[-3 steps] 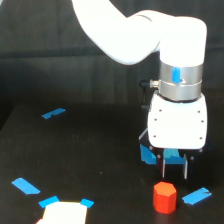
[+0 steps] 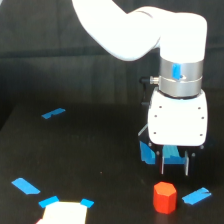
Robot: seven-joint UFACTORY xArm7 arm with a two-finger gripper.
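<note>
A white robot arm reaches in from the top, its gripper (image 2: pixel 174 160) pointing down at the right of the camera view, over some blue material (image 2: pixel 147 152) on the dark table. Two thin dark fingers show below the white housing, apparently apart; what lies between them is unclear. Just below and in front of the gripper sits a red hexagonal block (image 2: pixel 164 197).
A pale object (image 2: pixel 64 212) with a red bit beside it is cut off at the bottom left. Short blue strips (image 2: pixel 25 186) mark the dark table (image 2: pixel 95 150) in several places. The middle and left of the table are largely clear.
The arm and gripper have shifted very slightly, with the gripper a touch higher. The red block stays where it was.
</note>
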